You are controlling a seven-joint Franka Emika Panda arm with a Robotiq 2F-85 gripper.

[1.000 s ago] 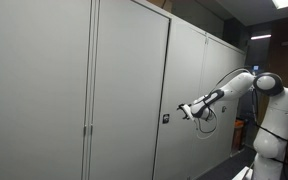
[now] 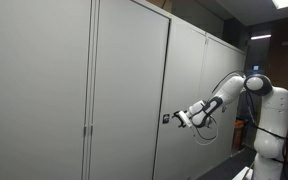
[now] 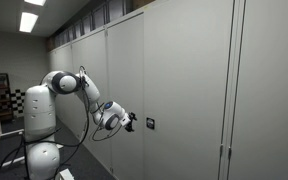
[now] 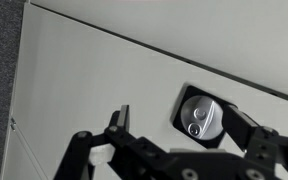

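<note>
A round metal lock handle in a black square plate (image 4: 177, 120) is set into a pale grey cabinet door (image 4: 99, 75). In the wrist view the metal disc (image 4: 194, 111) lies between the fingers, closer to the right one. My gripper is open, facing the door, with nothing gripped. Exterior view 1 has the gripper (image 2: 180, 118) just right of the black lock plate (image 2: 166, 118), at about its height. From the other side, the gripper (image 3: 132, 122) appears left of the plate (image 3: 151, 124), with a visible gap between them.
Tall, flat cabinet doors (image 2: 39, 80) form a long wall beside the arm. A narrow dark seam (image 4: 164, 47) runs near the lock. Dark grey floor (image 4: 2, 50) shows at the wrist view's left edge. An orange-brown object (image 2: 238, 133) stands behind the arm.
The gripper has come down from above the lock plate's level to about its height, and its tilt has altered. The cabinet doors look unchanged.
</note>
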